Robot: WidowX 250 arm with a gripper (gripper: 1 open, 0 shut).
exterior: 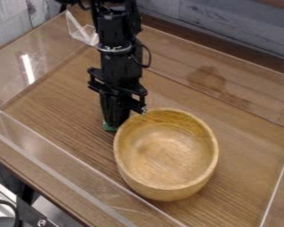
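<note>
A black robot arm comes down from the top of the view to its gripper (118, 113), which is low at the left rim of a light-coloured wooden bowl (169, 160). A small green thing (109, 123) shows just under the gripper, mostly hidden by it. The fingers are dark and small, so what is between them is hard to see.
The wooden table (233, 97) has free room to the right of the arm and at the left. A clear plastic piece lies at the far left edge. A white wall edge runs along the back right.
</note>
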